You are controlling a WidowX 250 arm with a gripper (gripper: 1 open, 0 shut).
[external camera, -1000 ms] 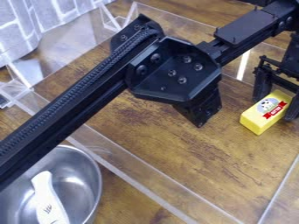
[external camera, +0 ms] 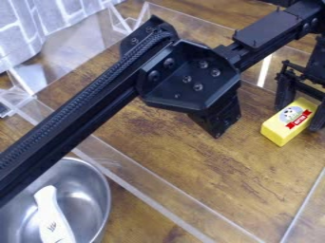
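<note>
My black arm crosses the camera view from the lower left to the upper right, and its gripper sits at the right edge, around the far end of a yellow box with a red and white label. The box lies on the wooden surface. The fingers are partly hidden and cut off by the frame, so whether they are closed on the box cannot be told.
A steel bowl with a white-handled utensil is at the lower left. Clear plastic edges run across the wooden board. A white checked cloth lies at the upper left.
</note>
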